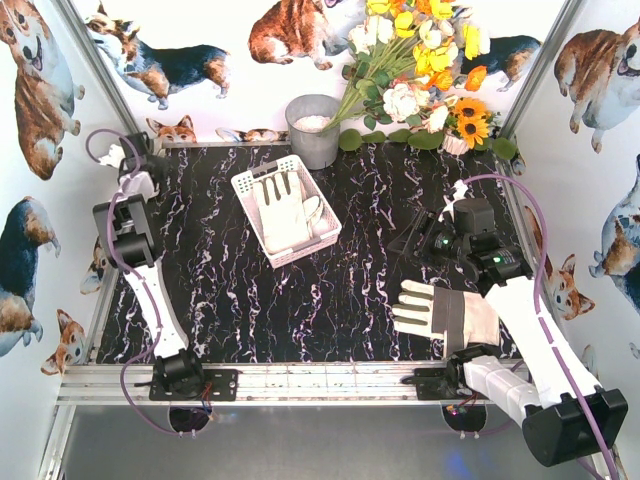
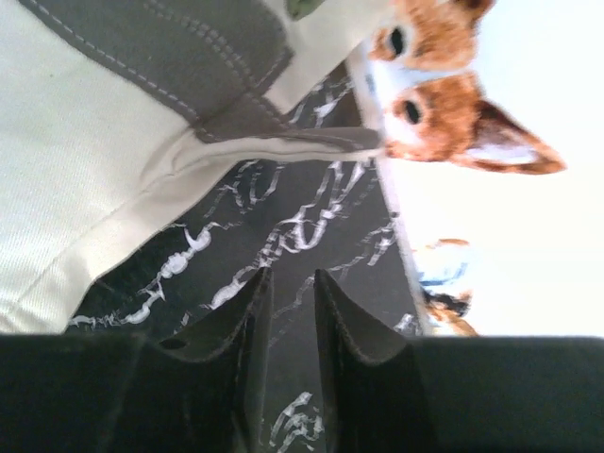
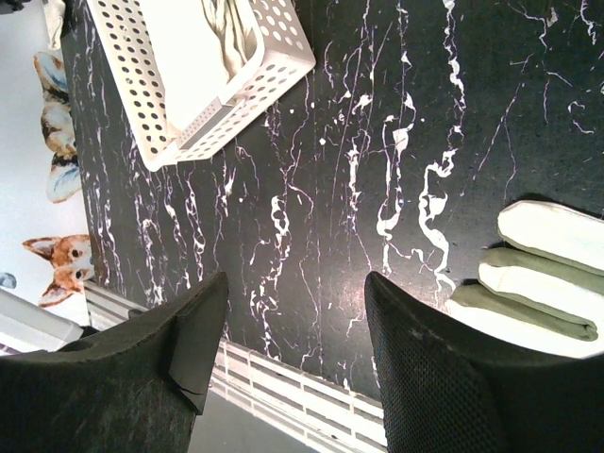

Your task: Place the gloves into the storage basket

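Note:
The white basket (image 1: 322,237) holds a cream glove with grey-lined fingers (image 1: 284,215). A second cream glove (image 1: 470,318) with a grey band lies flat at the front right, and its fingers show at the right edge of the right wrist view. In the left wrist view, a cream glove with a grey cuff (image 2: 222,71) fills the upper left. Just beside it, my left gripper is open by a narrow gap, with bare table showing between the fingers. My right gripper stands wide open and empty, short of the front-right glove.
A grey bucket (image 1: 315,140) stands behind the basket, with flowers (image 1: 430,70) to its right. Corgi-patterned walls close in the back and sides, near the left gripper. Table between the basket and the right arm is clear.

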